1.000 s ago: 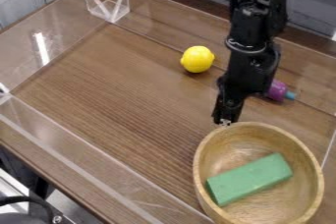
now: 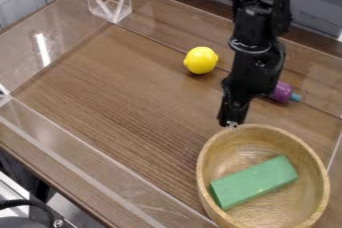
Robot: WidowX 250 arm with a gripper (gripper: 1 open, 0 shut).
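My black gripper (image 2: 233, 114) hangs low over the wooden table, just behind the rim of a tan bowl (image 2: 214, 152); it looks shut, with nothing visible between its fingers. A green block (image 2: 254, 180) lies inside the bowl. Partly behind the arm, a purple object (image 2: 282, 94) lies to the right. A yellow round object (image 2: 201, 60) sits to the left of the arm, farther back.
The wooden table (image 2: 107, 102) is clear across its left and middle. A clear plastic object (image 2: 110, 4) stands at the back left. A dark wall edge runs along the back right.
The arm and gripper have shifted only very slightly since a second ago. The objects on the table look unchanged.
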